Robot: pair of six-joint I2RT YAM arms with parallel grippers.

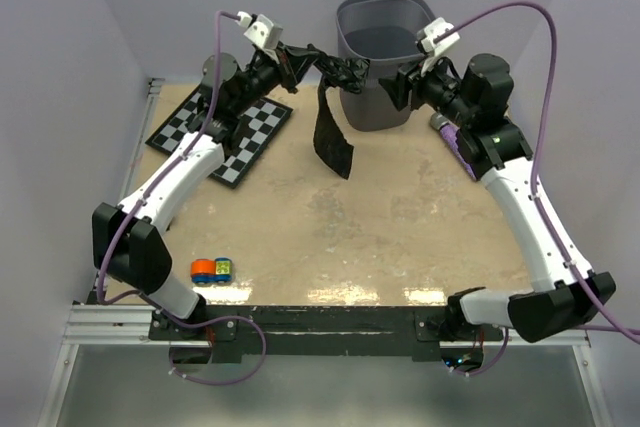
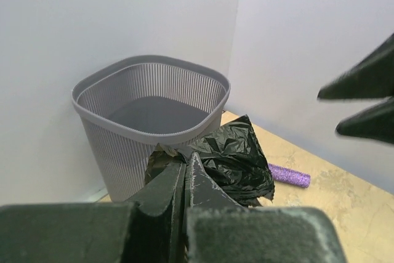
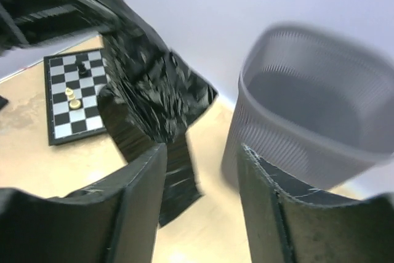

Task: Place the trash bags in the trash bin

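Observation:
A crumpled black trash bag (image 1: 332, 132) hangs from my left gripper (image 1: 308, 52), which is shut on its upper edge. In the left wrist view the bag (image 2: 237, 161) bunches out past the fingertips, in front of the bin. The grey trash bin (image 1: 372, 97) stands at the back wall, with no bag showing in its visible interior. My right gripper (image 1: 402, 85) is open at the bin's right front, apart from the bag. The right wrist view shows nothing between its fingers, with the bag (image 3: 154, 90) dangling beyond them, left of the bin (image 3: 289, 130).
A chessboard (image 1: 262, 137) with a few pieces lies at the left, under the left arm. A purple glittery cylinder (image 1: 455, 142) lies right of the bin. An orange and blue toy (image 1: 211, 270) sits at front left. The table's middle is clear.

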